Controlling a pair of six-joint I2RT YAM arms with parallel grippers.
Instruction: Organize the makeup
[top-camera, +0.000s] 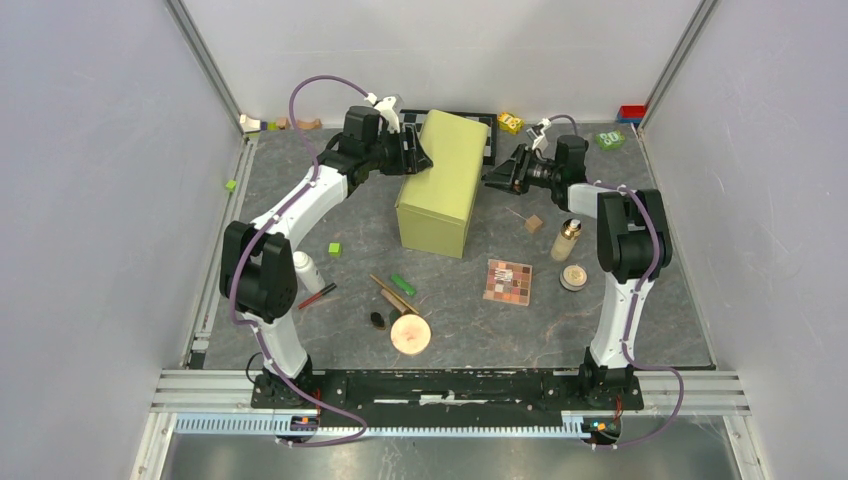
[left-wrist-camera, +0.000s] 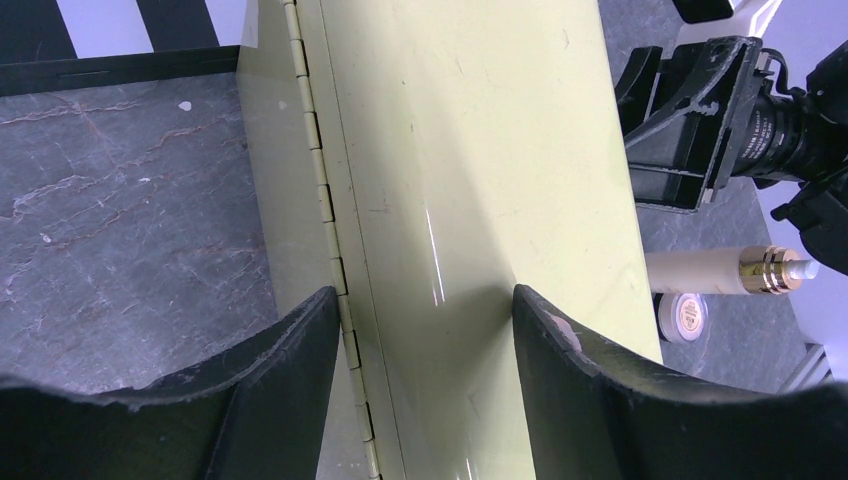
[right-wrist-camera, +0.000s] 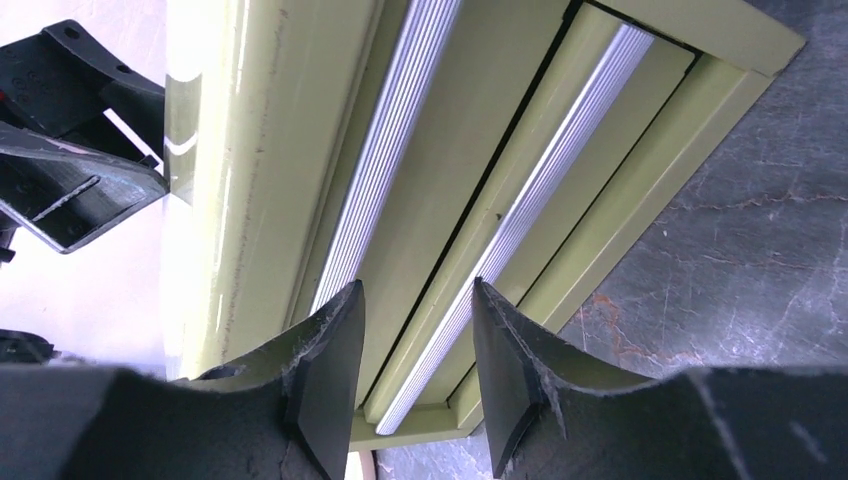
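A pale yellow-green box (top-camera: 440, 180) stands mid-table toward the back. My left gripper (top-camera: 410, 152) is at its top left edge, part open, its fingertips against the lid and hinge side (left-wrist-camera: 430, 200); whether it grips is unclear. My right gripper (top-camera: 500, 178) is part open just right of the box, facing its side; in the right wrist view its fingers frame metal-railed drawer fronts (right-wrist-camera: 480, 230), with no grasp visible. Makeup lies in front: a palette (top-camera: 508, 282), bottle (top-camera: 565, 240), round compact (top-camera: 573, 277), larger round item (top-camera: 410, 334) and brushes (top-camera: 392, 295).
A white bottle (top-camera: 307, 270), red pencil (top-camera: 317, 296) and small green block (top-camera: 334, 249) lie at left. A wooden cube (top-camera: 533, 223) is right of the box. A black checkered board (left-wrist-camera: 110, 40) lies behind the box. The front middle has some free room.
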